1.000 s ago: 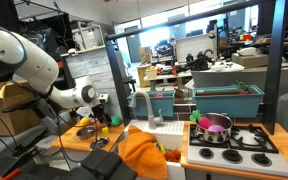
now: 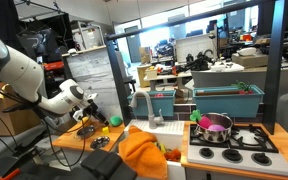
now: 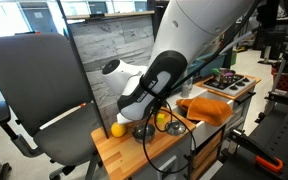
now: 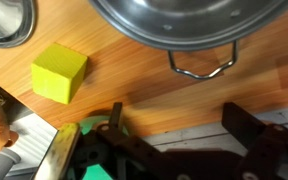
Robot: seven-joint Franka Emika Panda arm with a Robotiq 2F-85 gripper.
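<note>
My gripper is open in the wrist view, its dark fingers far apart, with wooden counter and some pale grey boards showing between them. Beyond the fingertips lies a grey metal pan (image 4: pixel 189 32) with a wire handle (image 4: pixel 203 73) pointing toward the gap. A yellow block (image 4: pixel 59 72) rests on the wood, left of the pan. Part of a green object (image 4: pixel 97 126) shows beside the left finger, which partly covers it. In exterior view 1 the white arm (image 2: pixel 75 98) reaches over the left end of the counter; its fingertips are too small to make out.
An orange cloth (image 2: pixel 144 154) lies right of the work area, near the sink tap (image 2: pixel 152 108). Farther right, a pot (image 2: pixel 212 130) with colorful contents sits on the stove (image 2: pixel 234 152). An orange ball (image 3: pixel 118 130) is near the counter's edge.
Over the last second the arm's wrist has shifted left in exterior view 1. The cloth, pot and stove have stayed in place.
</note>
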